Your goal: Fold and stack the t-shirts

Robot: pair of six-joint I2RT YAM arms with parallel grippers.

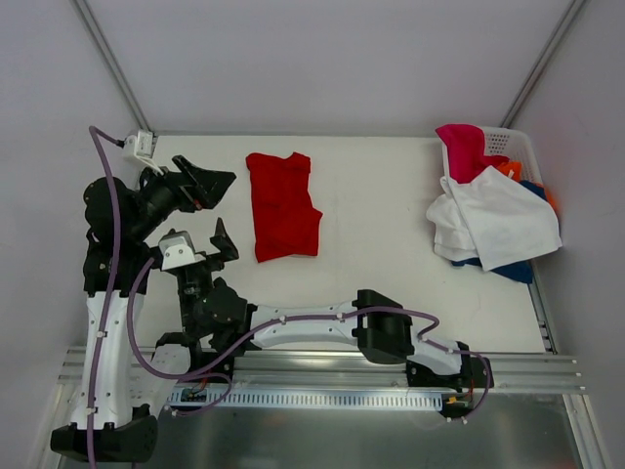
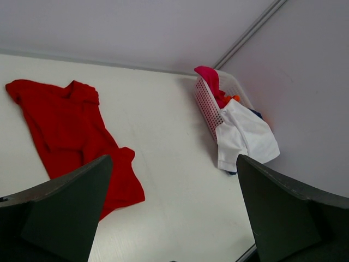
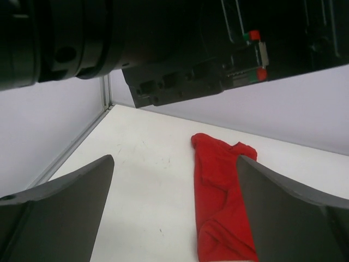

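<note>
A red T-shirt (image 1: 283, 210) lies on the white table in the middle-back, folded roughly, with a rumpled collar end and a lower flap. It shows in all three views. My left gripper (image 1: 210, 188) hangs at the left of the table, its fingers apart and empty. Just below it in the top view my right gripper (image 1: 220, 242) also stands open and empty, left of the red shirt. In the right wrist view the dark housing of the other arm fills the top.
At the right, a white basket (image 1: 518, 147) holds pink, orange and blue cloths, with a white cloth (image 1: 498, 220) draped over its front. The table (image 1: 381, 215) is bare between shirt and basket. Walls border the back and sides.
</note>
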